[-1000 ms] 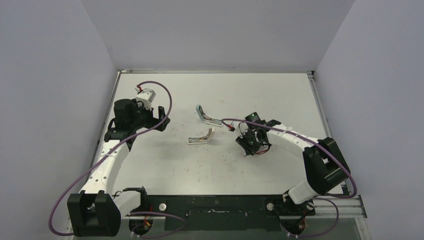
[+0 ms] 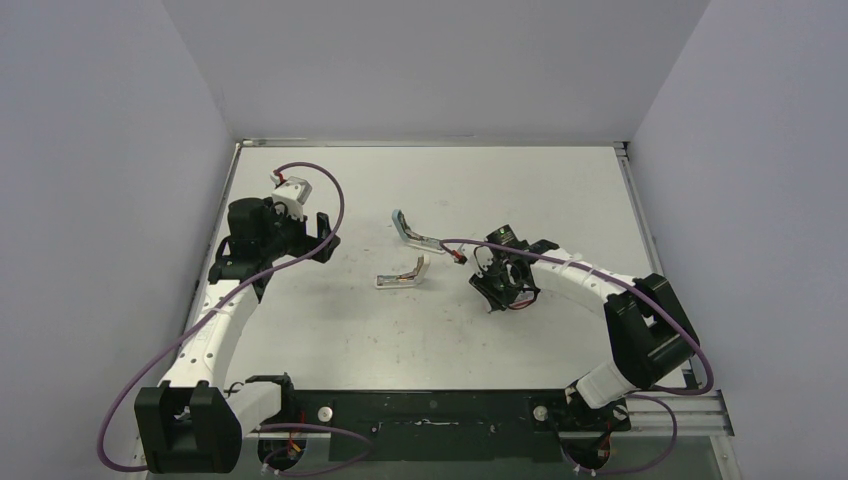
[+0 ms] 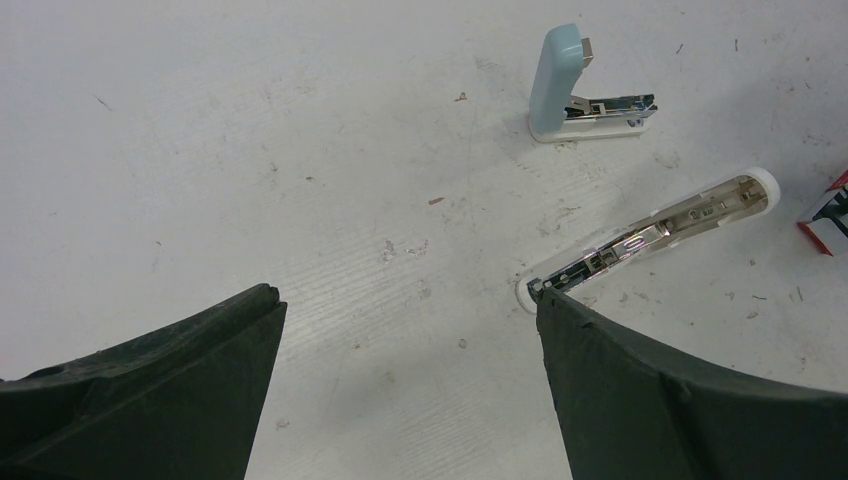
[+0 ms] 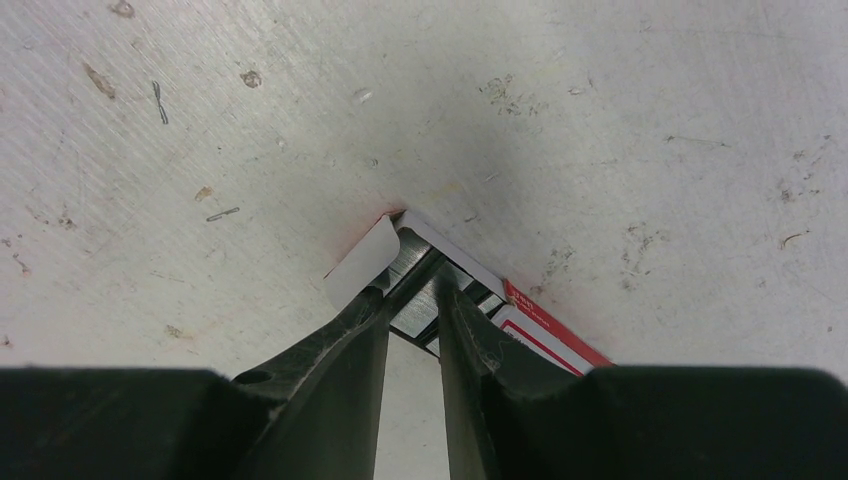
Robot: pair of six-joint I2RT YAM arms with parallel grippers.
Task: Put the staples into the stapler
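A light blue stapler and a clear-and-white stapler lie opened on the white table. My left gripper stands open over the table at the left, empty. In the right wrist view, my right gripper has its fingertips down in a red-and-white staple box with an open white flap, right at the silver staple strips. The fingertips are close together; whether they grip a strip cannot be told.
Free table surface lies in front of and behind the staplers. Grey walls enclose the sides and back. Loose staples and marks are scattered near the box.
My right gripper and its wrist have shifted very slightly toward the front left. The left arm and both staplers have not moved.
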